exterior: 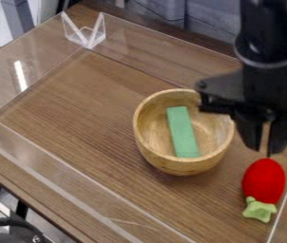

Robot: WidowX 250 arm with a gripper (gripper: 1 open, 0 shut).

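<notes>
A wooden bowl (155,142) holds a green rectangular block (183,133). To its right a red object with a pale green end (263,182) lies on the table, like a toy strawberry or vegetable. My black gripper (242,128) is large in the upper right, above the red object and right of the bowl. Its fingertips show nothing held and look shut, though they are partly blurred.
A clear plastic bracket (86,28) stands at the back left. The wooden table (70,114) is mostly clear left of the bowl.
</notes>
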